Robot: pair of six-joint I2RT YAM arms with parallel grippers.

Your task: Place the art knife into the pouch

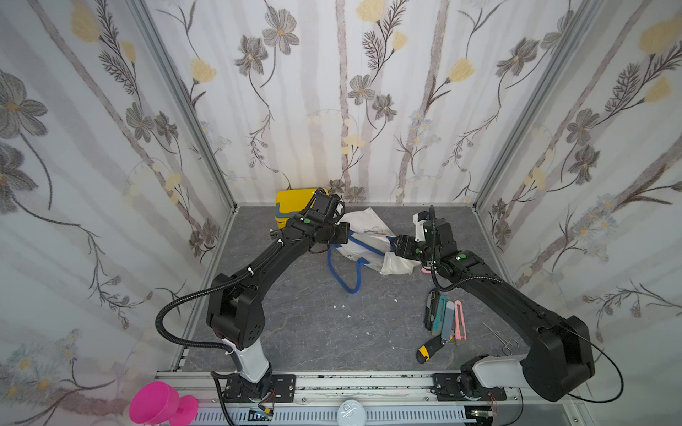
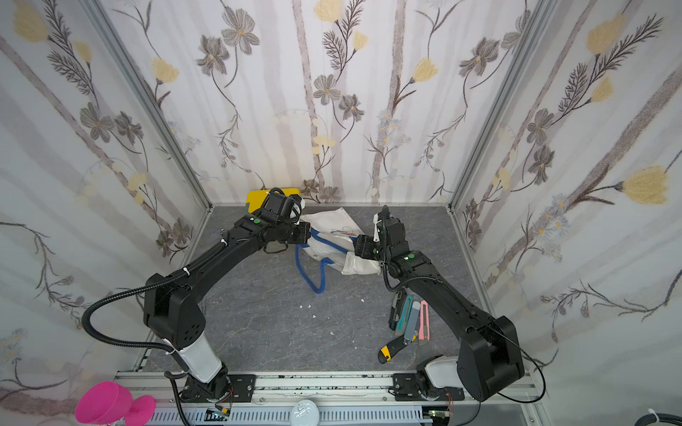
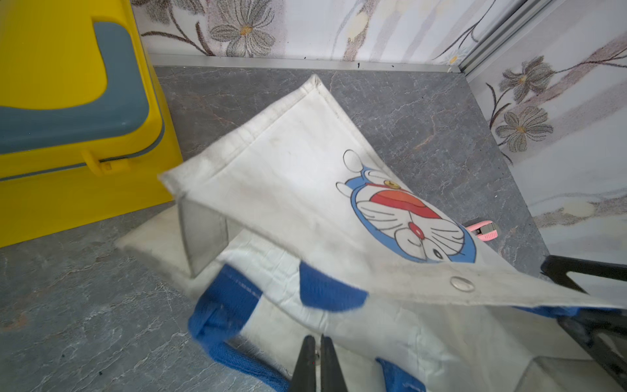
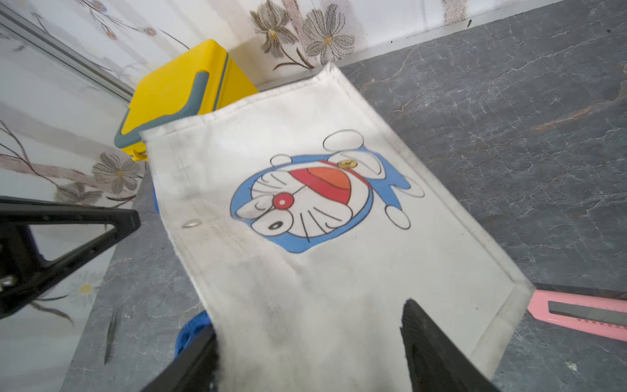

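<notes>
The pouch is a white fabric bag (image 1: pixel 398 265) with blue handles, crumpled between both arms. A panel with a cartoon cat face (image 3: pixel 254 163) is raised in the left wrist view. My left gripper is shut at the bag's left side, in front of its cloth; whether any is pinched cannot be told. My right gripper stands open at the bag's right side, the white panel (image 4: pixel 339 281) showing between its fingers. Several art knives lie at front right: yellow-black (image 1: pixel 429 349), grey-blue (image 1: pixel 448 321), teal (image 1: pixel 439 312), pink (image 1: pixel 459 319) and black (image 1: pixel 430 309).
A yellow box (image 1: pixel 290 203) with grey trim stands behind the left arm. Scissors (image 1: pixel 505 343) lie right of the knives. Another pink knife (image 4: pixel 581 313) lies by the bag's right edge. The table's front middle is mostly clear, with small white scraps.
</notes>
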